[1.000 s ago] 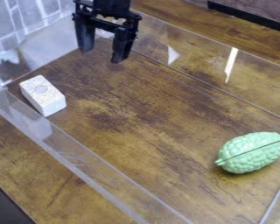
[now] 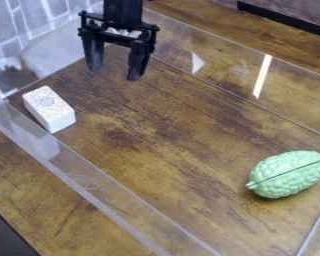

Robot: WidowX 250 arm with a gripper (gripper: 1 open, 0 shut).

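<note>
My black gripper [image 2: 116, 62] hangs at the top left over the wooden surface, its two fingers apart with nothing between them. A white speckled block [image 2: 48, 109] lies at the left, below and left of the gripper. A green bumpy oval object [image 2: 286, 174], like a bitter melon, lies at the lower right, far from the gripper.
Clear plastic walls [image 2: 93, 195] border the wooden work area [image 2: 170, 140] on several sides. The middle of the area is bare. A pale, sheer material [image 2: 23, 35] is at the top left.
The gripper has shifted very slightly left over the last second. The block and the green object are where they were.
</note>
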